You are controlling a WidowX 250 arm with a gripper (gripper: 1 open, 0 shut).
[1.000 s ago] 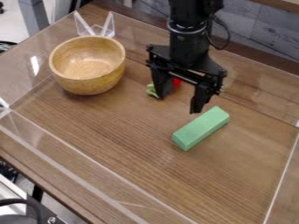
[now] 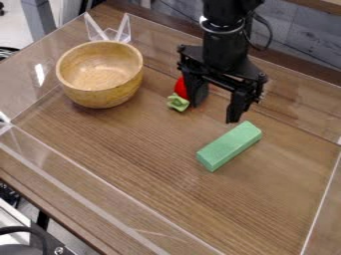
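Observation:
The black gripper (image 2: 216,98) hangs over the upper middle of the wooden table, its fingers spread apart. Just left of it and partly behind it is a red object with a green part (image 2: 178,101), partly hidden; whether the fingers touch it is unclear. A mint-green block (image 2: 228,146) lies diagonally below and to the right of the gripper, apart from it.
A tan bowl (image 2: 100,80) sits at the upper left. A clear, rabbit-ear-like shape (image 2: 107,28) is at the back left edge. The lower half and right side of the table are largely clear.
The gripper has moved slightly to the right in the view since about a second ago, while the mint-green block stays in place.

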